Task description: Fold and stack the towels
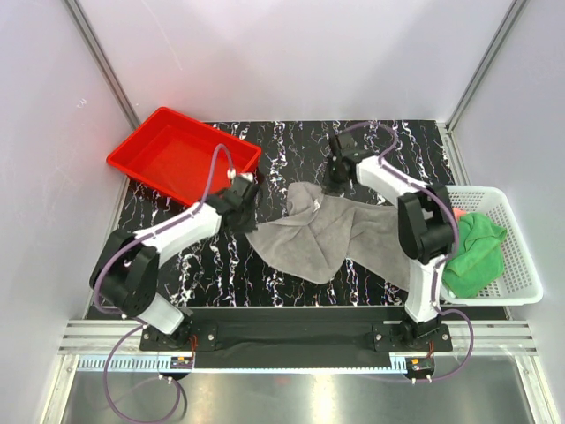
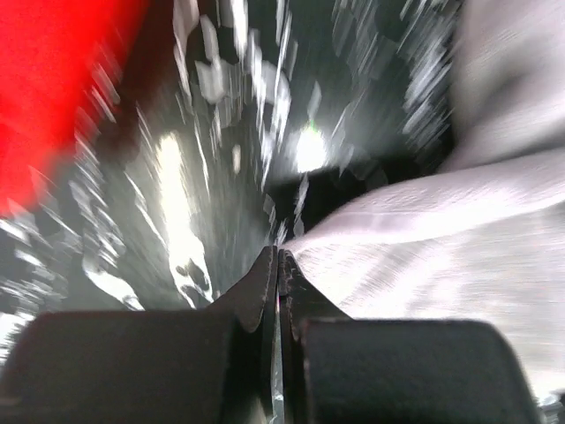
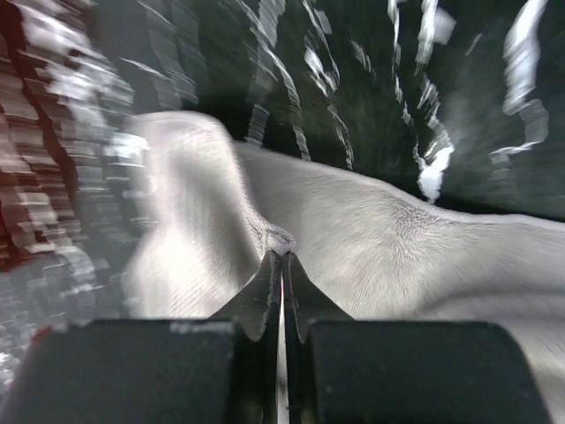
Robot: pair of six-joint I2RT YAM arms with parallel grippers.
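A grey towel lies spread and creased across the middle and right of the dark marbled table. My left gripper is shut at the towel's left tip, the pale fabric running up to its fingertips. My right gripper is shut at the towel's upper part, a thin fold of fabric at its fingertips. A green towel sits in a white basket at the right.
An empty red bin stands at the back left. The white basket borders the table's right edge. Bare table shows at the front left.
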